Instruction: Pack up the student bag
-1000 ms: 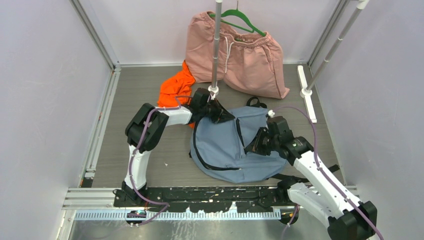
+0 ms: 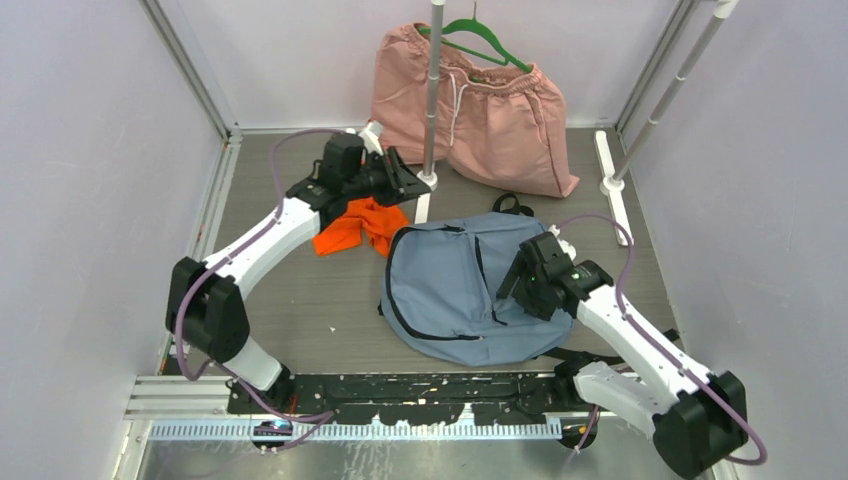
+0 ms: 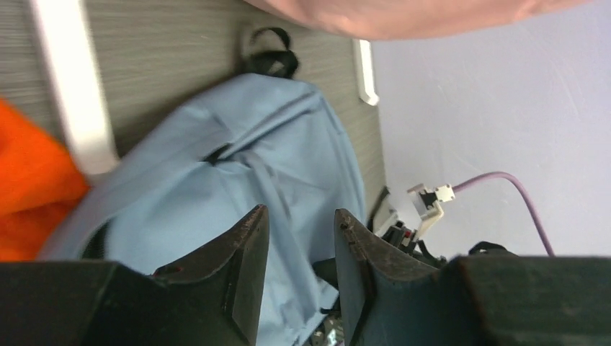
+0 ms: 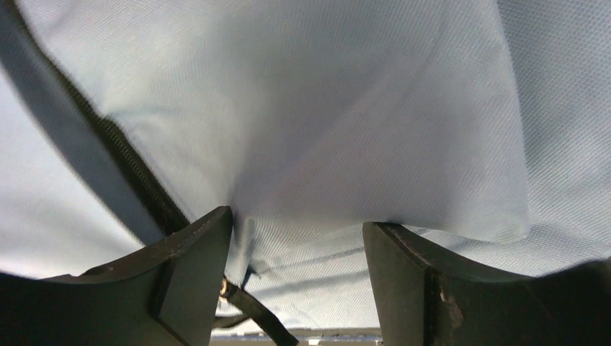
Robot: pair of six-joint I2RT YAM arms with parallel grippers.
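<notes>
A blue-grey backpack (image 2: 430,290) lies flat on the floor, its black zips visible. My left gripper (image 2: 405,185) is raised above an orange cloth (image 2: 350,228), back-left of the backpack; its fingers are apart with nothing seen between them (image 3: 299,238). My right gripper (image 2: 515,285) is low on the backpack's right part. In the right wrist view its fingers stand apart at the backpack's fabric (image 4: 324,144), beside a zip (image 4: 144,173) and a black pull.
A pair of pink drawstring shorts (image 2: 510,140) on a green hanger is at the back. Upright poles (image 2: 432,110) stand behind the backpack and at the right (image 2: 650,125). Bare floor lies at the left; walls enclose the sides.
My left gripper has risen off the backpack and moved back-left. The orange cloth now shows its front part, while my left arm covers its back part. My right gripper has shifted slightly over the backpack.
</notes>
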